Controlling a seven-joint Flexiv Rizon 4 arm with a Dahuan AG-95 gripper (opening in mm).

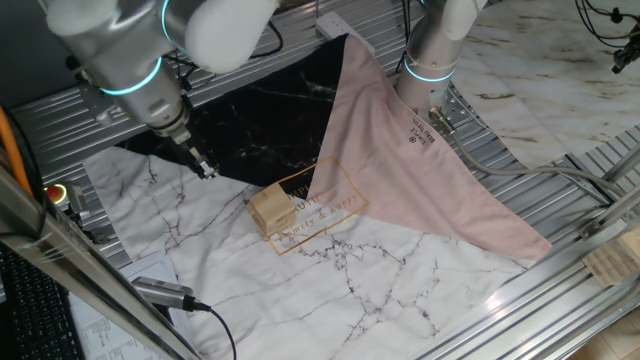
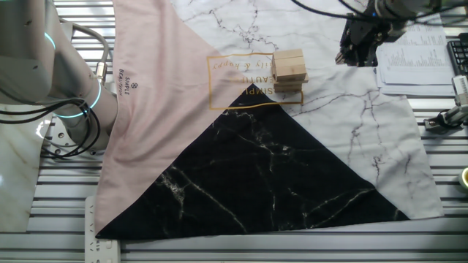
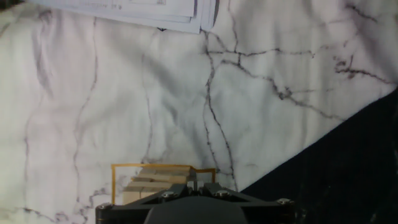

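Note:
A small stack of pale wooden blocks rests on the marble-patterned cloth, beside the gold-framed lettering. From the other side, the same blocks appear piled on one another near the tip of the black triangle. My gripper hangs over the cloth, apart from the stack, on its left in exterior view 1 and on its right in exterior view 2. At the bottom of the wrist view, its fingers meet and nothing shows between them. The blocks are partly hidden there behind the gripper.
Printed sheets lie at the cloth's edge near a keyboard. A metal post and a cabled device stand on that side. A robot base rises behind the pink part. Much of the cloth is bare.

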